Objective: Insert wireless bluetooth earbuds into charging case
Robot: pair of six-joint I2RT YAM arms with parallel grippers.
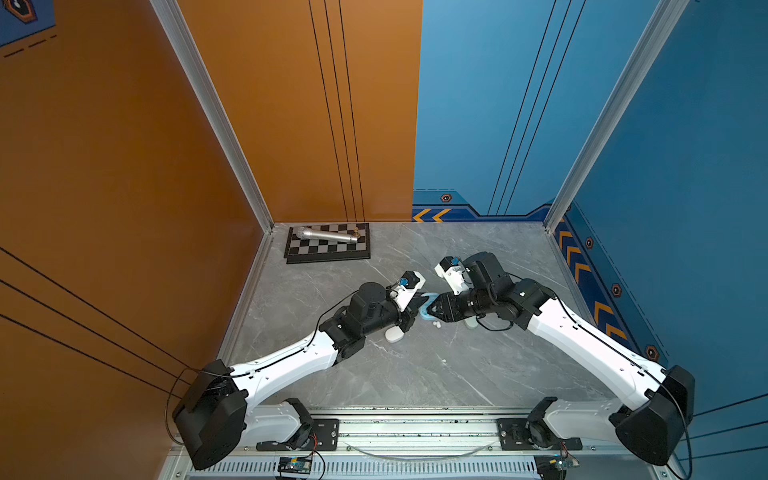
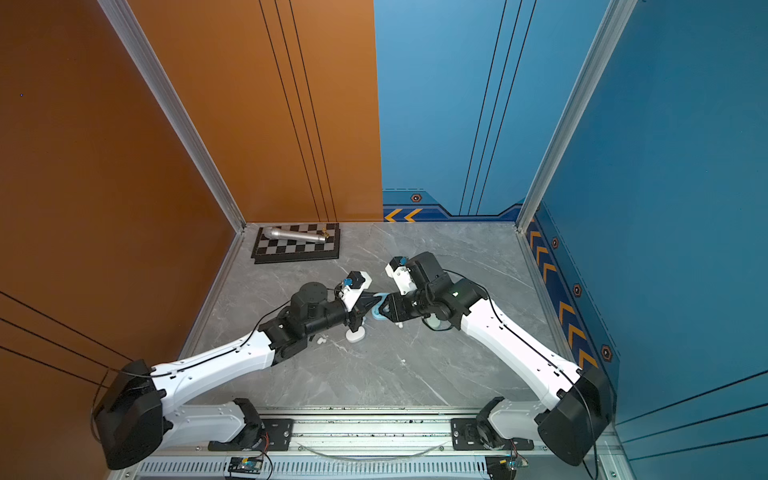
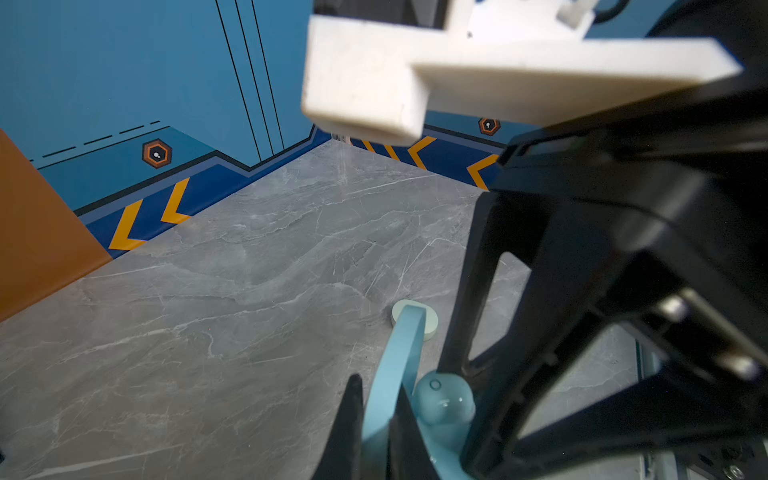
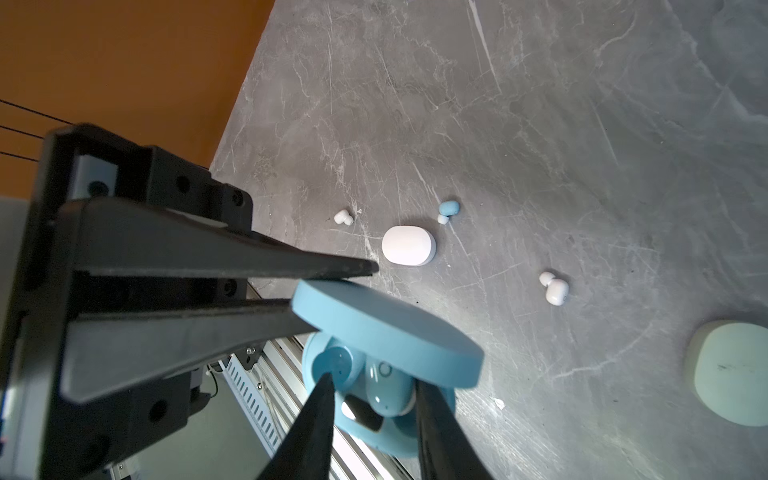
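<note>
A light blue charging case (image 4: 388,328), lid raised, is held up between my grippers over the table centre, with a blue earbud (image 4: 388,388) in one well and the other well (image 4: 336,364) empty. In the left wrist view, the case's blue edge (image 3: 400,360) stands between the fingers of my left gripper, which is shut on it. My right gripper (image 2: 384,308) is close against the case from the right; in the right wrist view its fingertips reach the case's near side. The blue earbud is between them.
On the grey table lie a white case (image 4: 408,244), small white earbuds (image 4: 556,289), a blue-and-white piece (image 4: 448,209) and a pale green case (image 4: 728,372). A checkered board (image 1: 326,252) with a metal cylinder (image 1: 328,235) is at the back left.
</note>
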